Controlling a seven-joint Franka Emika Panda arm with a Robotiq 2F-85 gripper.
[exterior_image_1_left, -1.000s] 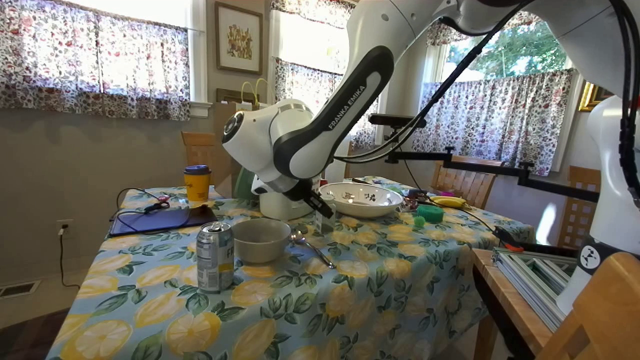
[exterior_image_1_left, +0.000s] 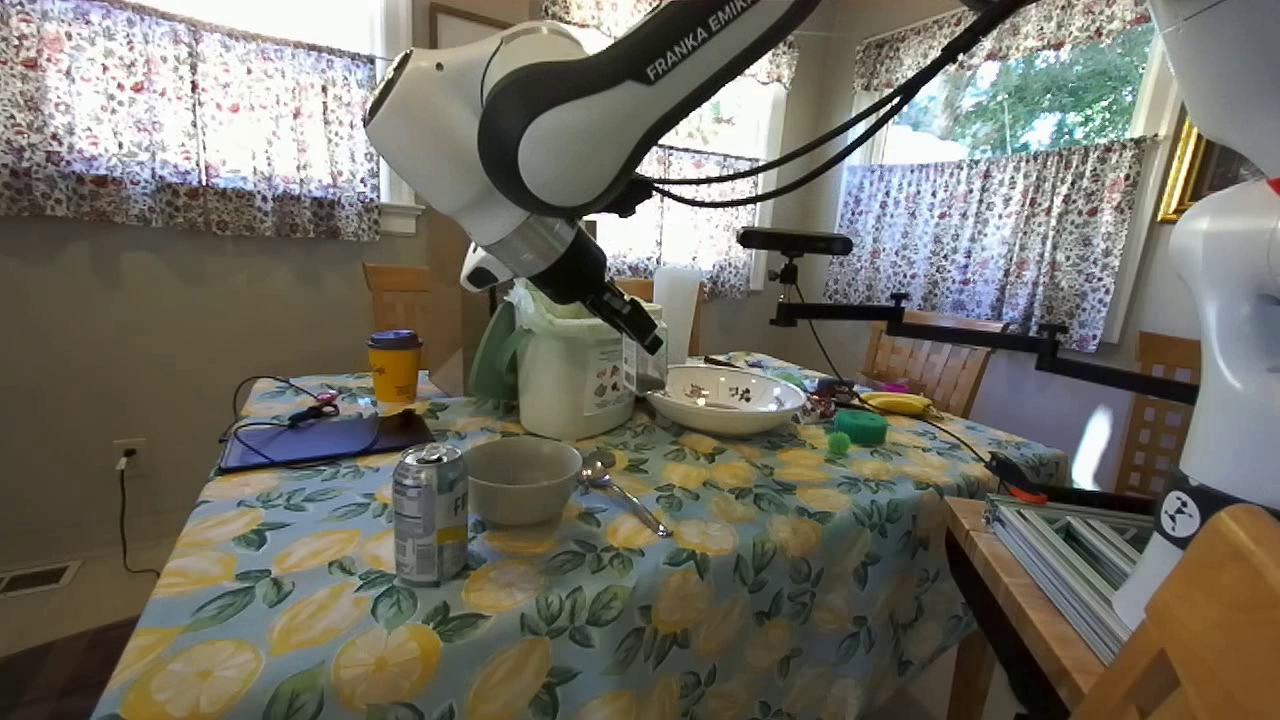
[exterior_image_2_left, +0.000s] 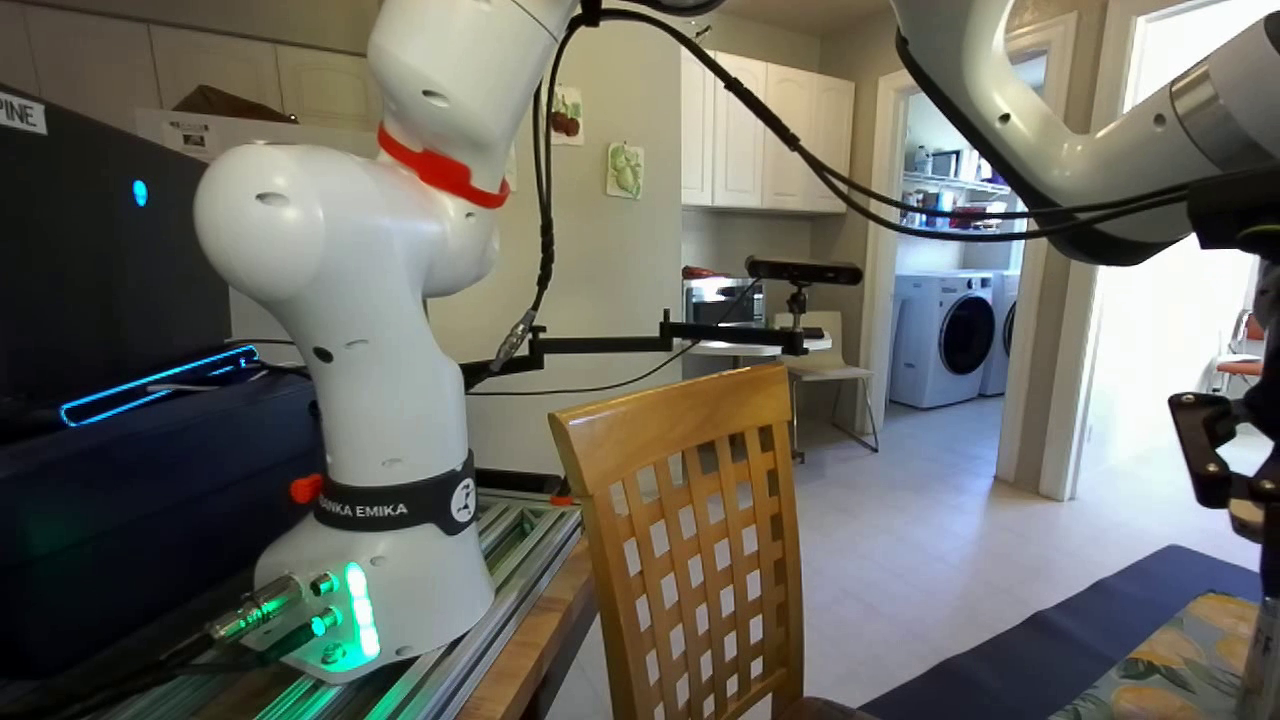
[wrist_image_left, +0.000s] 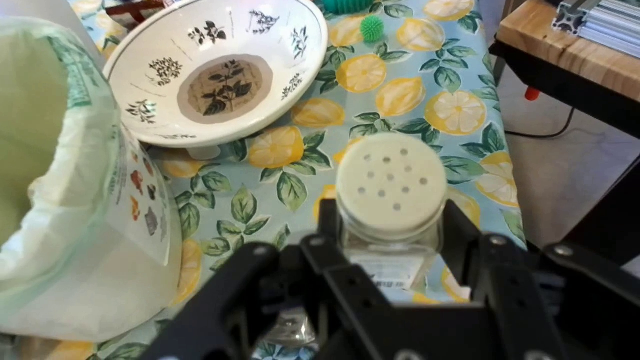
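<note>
A clear shaker (wrist_image_left: 391, 186) with a pale, perforated lid is pinched between the two black fingers of my gripper in the wrist view. In exterior view 1 my gripper (exterior_image_1_left: 651, 340) is raised above the table by the white bin (exterior_image_1_left: 576, 378), and the shaker (exterior_image_1_left: 645, 366) hangs under it, partly covered by the fingers. Left of the shaker in the wrist view stands the lined bin (wrist_image_left: 138, 240), its mouth open. The patterned bowl (wrist_image_left: 294, 114) lies beyond the shaker. Part of the gripper also shows at the right edge of exterior view 2.
A grey bowl (exterior_image_1_left: 523, 480), a can (exterior_image_1_left: 429, 516) and a spoon (exterior_image_1_left: 630, 502) occupy the near table. A yellow cup (exterior_image_1_left: 395, 366) and a dark laptop (exterior_image_1_left: 318, 440) are at the left. Green items (exterior_image_1_left: 860, 426) and bananas (exterior_image_1_left: 897, 403) lie right. The front right of the tablecloth is clear.
The gripper has risen from close to the tabletop, carrying the shaker up with it to about the height of the bin's upper part. Objects on the table look unmoved.
</note>
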